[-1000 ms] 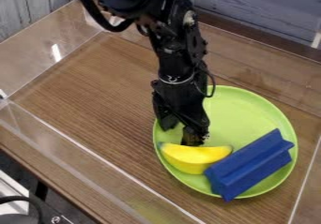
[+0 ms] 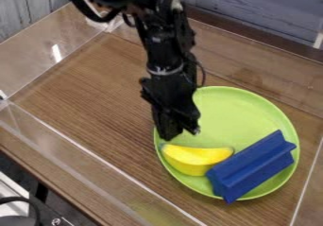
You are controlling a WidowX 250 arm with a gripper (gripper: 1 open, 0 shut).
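The black gripper (image 2: 175, 124) hangs over the left part of a green plate (image 2: 233, 112), just above a yellow banana (image 2: 195, 158) that lies near the plate's lower left rim. No object shows between its fingers, which look shut, though they are dark and hard to separate. A blue block-like object (image 2: 252, 164) lies on the right side of the plate, beside the banana.
The wooden table (image 2: 76, 97) is clear to the left of the plate and behind it. A pale wall or ledge (image 2: 265, 26) runs along the back, and a black cable (image 2: 19, 200) shows at the lower left edge.
The gripper has risen away from the banana and shifted slightly left. The banana and the blue object look unmoved.
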